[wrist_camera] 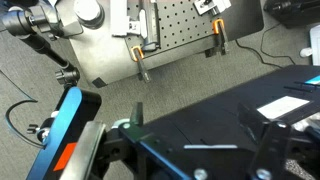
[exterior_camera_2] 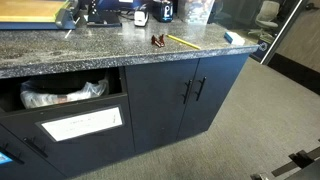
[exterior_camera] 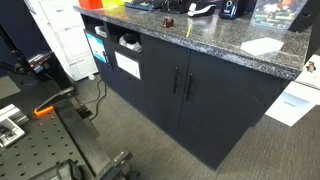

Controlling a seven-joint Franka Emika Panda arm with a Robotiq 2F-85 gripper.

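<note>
In the wrist view my gripper shows at the bottom edge, its two dark fingers spread wide apart with nothing between them. Below it is grey carpet, with the perforated metal table at the top of that view. Part of the gripper (exterior_camera_2: 292, 165) also pokes into the lower right corner of exterior view 2, well clear of the counter. On the speckled counter (exterior_camera_2: 110, 48) lie a small dark reddish object (exterior_camera_2: 158, 41) and a yellow stick-like item (exterior_camera_2: 183, 42). A small blue-and-white item (exterior_camera_2: 234, 38) rests near the counter's right end.
Black cabinets (exterior_camera: 160, 85) with closed doors stand under the counter; an open shelf (exterior_camera_2: 65, 90) holds something wrapped in plastic. A clear bin (exterior_camera: 276, 13) and dark devices sit along the counter's back. Carpet (exterior_camera: 165, 150) between cabinets and robot table (exterior_camera: 40, 150) is mostly free.
</note>
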